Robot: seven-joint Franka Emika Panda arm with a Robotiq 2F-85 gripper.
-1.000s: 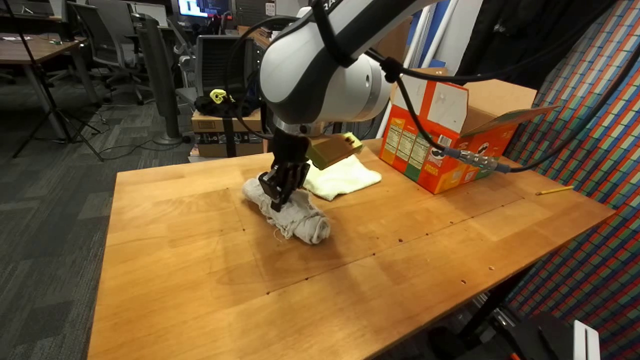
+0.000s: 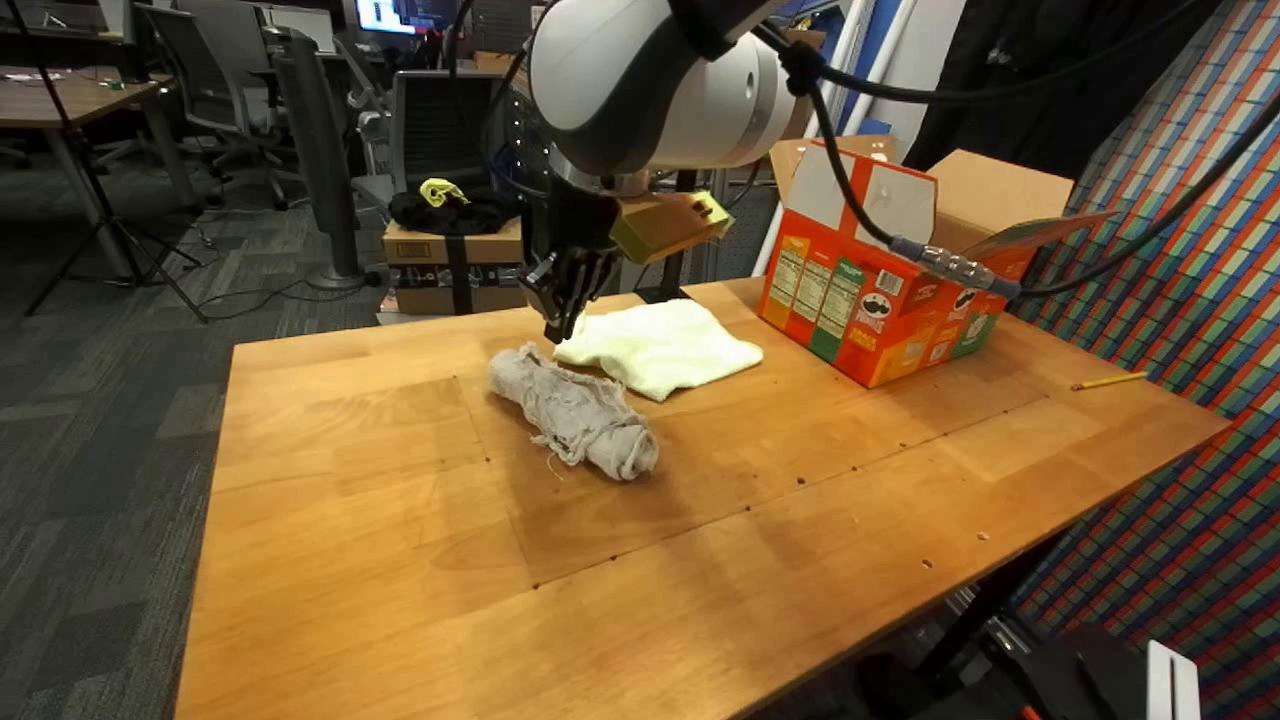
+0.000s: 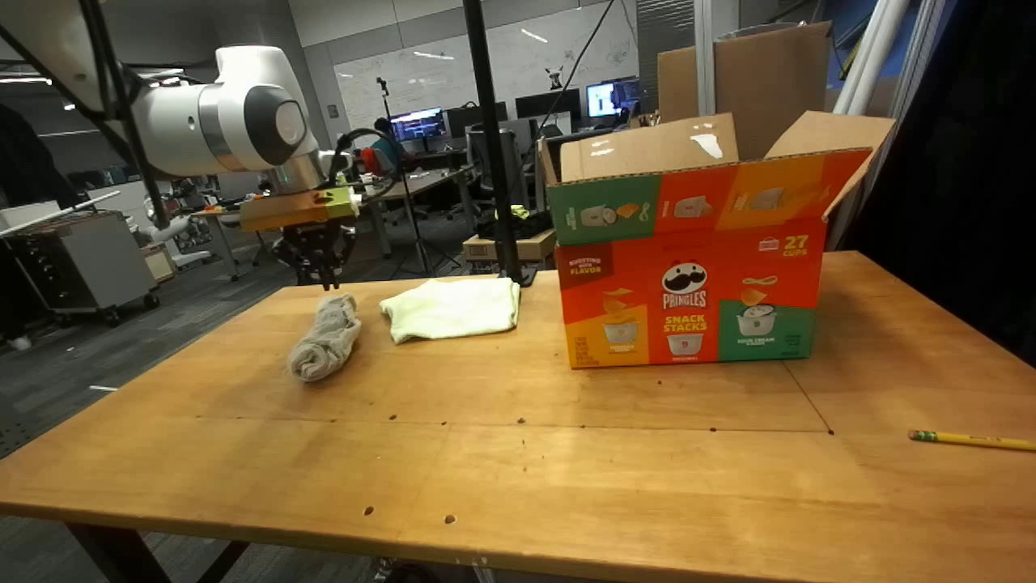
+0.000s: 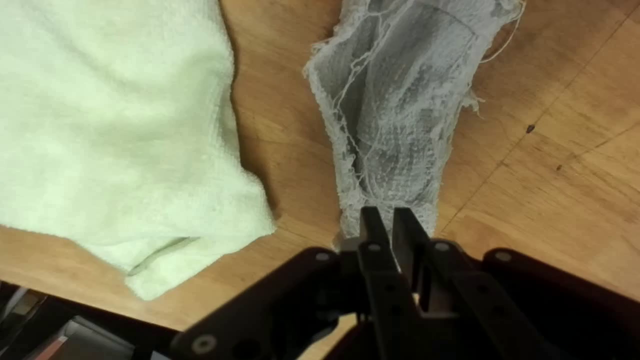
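A grey, frayed cloth [image 2: 578, 415] lies rolled up on the wooden table, its long shape running toward the near side. Behind it, a pale yellow-green cloth [image 2: 672, 344] is spread nearly flat with one corner folded. My gripper [image 2: 558, 330] hangs above the far end of the grey roll, visibly clear of it in the second exterior view. In the wrist view the fingers [image 4: 372, 223] stand close together with a narrow gap, over the end of the grey cloth [image 4: 402, 129]. No lifted cloth shows between them; whether something thin is caught there is unclear.
An open orange Pringles carton [image 3: 685, 282] stands at the back right, its flaps spread. A yellow pencil [image 3: 971, 440] lies near the right edge. A black post [image 3: 495, 136] rises behind the table. The table's front and left parts are bare.
My gripper has risen from the middle of the grey roll and moved back, over its far end. The roll has stayed on the table almost unmoved, and more of both cloths shows.
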